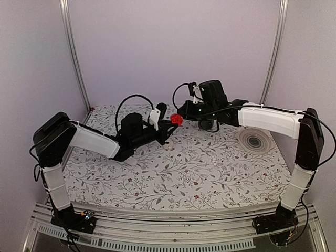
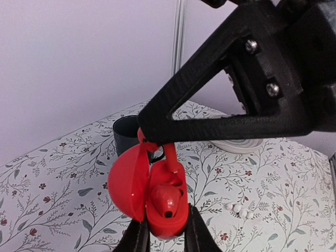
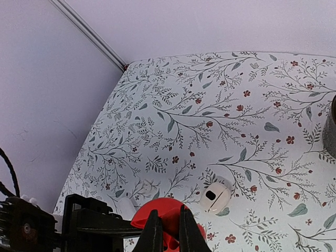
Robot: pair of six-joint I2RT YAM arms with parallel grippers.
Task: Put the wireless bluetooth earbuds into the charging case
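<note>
A red charging case (image 1: 176, 119) with its lid up is held in my left gripper (image 1: 171, 126), shut on it from below in the left wrist view. An earbud (image 2: 167, 200) shows inside the case. My right gripper is shut on a red earbud (image 2: 170, 156), held upright at the case's top, beside the raised lid. The case is partly hidden behind the right fingertips in the right wrist view.
A dark mug (image 2: 126, 137) stands at the back, a striped round dish (image 1: 254, 140) at the right. A white mouse-like object (image 3: 215, 199) and small white pieces (image 2: 239, 210) lie on the floral table.
</note>
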